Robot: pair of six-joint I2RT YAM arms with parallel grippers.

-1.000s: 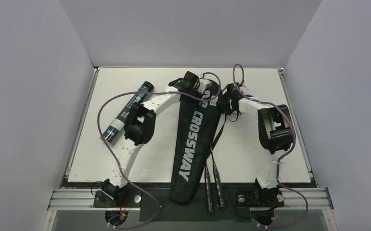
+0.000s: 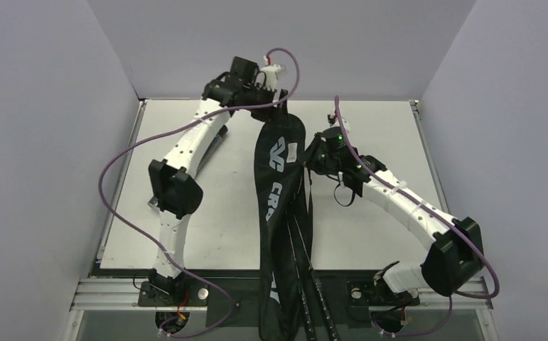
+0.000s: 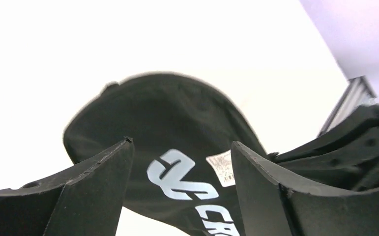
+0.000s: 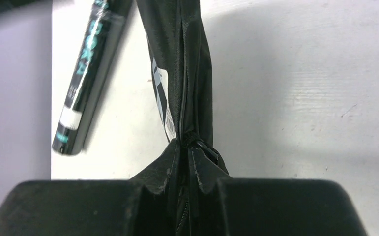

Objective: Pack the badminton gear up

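Observation:
The black racket bag (image 2: 271, 163) with white lettering is folded and narrowed along the middle of the table, its lower end reaching past the front edge. In the right wrist view, my right gripper is shut on the bag's zipped side edge, which looks raised. My left gripper stands open; its fingers (image 3: 101, 169) are apart, with the bag's rounded end beyond them. In the top view it is above and to the left of that end. Two racket handles (image 2: 317, 288) protrude along the bag's right side; the racket heads are hidden.
A dark shuttlecock tube (image 4: 84, 88) lies on the left of the table, partly behind the left arm in the top view. The white table (image 2: 391, 128) is clear at the back right. The bag overhangs the front ledge.
My left gripper has left the bag, moving back and left. The right gripper has shifted left, and the flat bag is now folded and raised, lying further over the front edge with the handles.

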